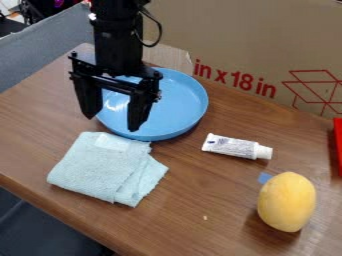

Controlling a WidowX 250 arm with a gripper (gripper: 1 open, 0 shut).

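My black gripper [115, 100] hangs low over the left part of a blue round plate [179, 110], its two fingers apart and pointing down, nothing seen between them. Below the plate a folded pale blue cloth [107, 169] lies near the table's front left edge. A white tube [235, 147] lies right of the plate. A yellow oval object [286, 202], like a mango, rests at the lower right.
The wooden table [187, 225] is bare at centre front and left of the plate. A cardboard box [254, 50] stands behind, a grey surface lies at upper left, and a red object [335, 146] shows at the right edge.
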